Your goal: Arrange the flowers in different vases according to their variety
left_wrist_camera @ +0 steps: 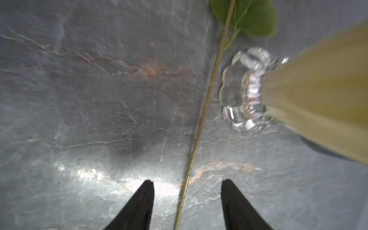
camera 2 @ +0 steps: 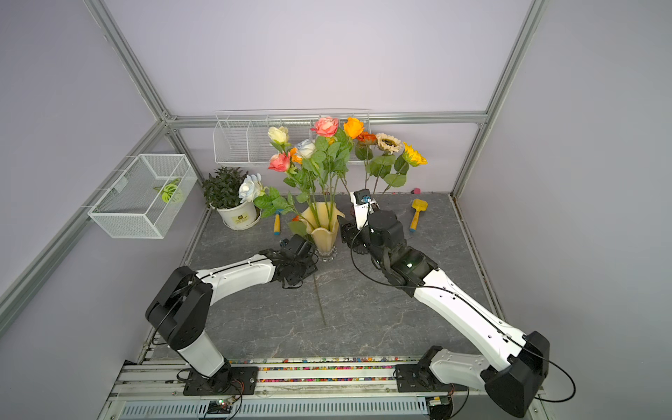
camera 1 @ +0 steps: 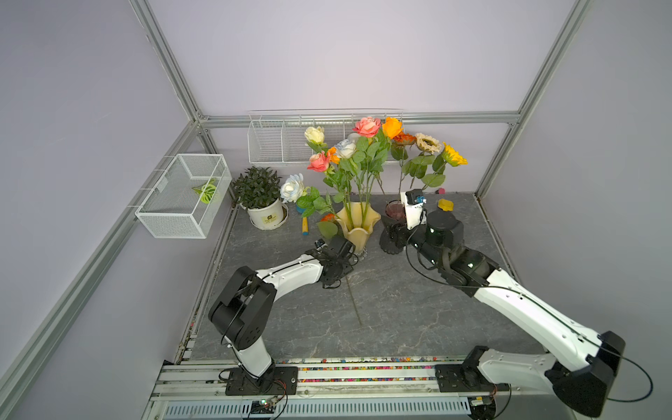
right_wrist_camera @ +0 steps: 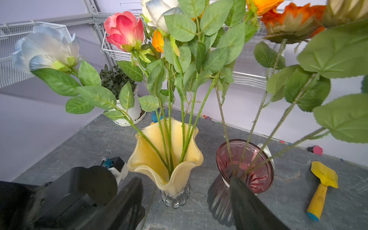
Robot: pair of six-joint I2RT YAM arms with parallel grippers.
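Observation:
Several roses, among them a pink rose (right_wrist_camera: 123,30) and a pale blue-white rose (right_wrist_camera: 46,48), stand in the cream vase (right_wrist_camera: 180,176). In the dark purple vase (right_wrist_camera: 245,153) are sunflower-type flowers, including a yellow sunflower (camera 1: 453,155). One flower lies on the table; its stem (left_wrist_camera: 201,122) runs past the cream vase's glass foot. My left gripper is open above that stem, which passes between its fingers without contact. My right gripper is open and empty, in front of the two vases in the right wrist view.
A potted plant (camera 1: 264,199) stands at the back left, below a white wire basket (camera 1: 185,196). A yellow-handled tool (right_wrist_camera: 322,187) lies right of the purple vase. The table's front and right are mostly clear.

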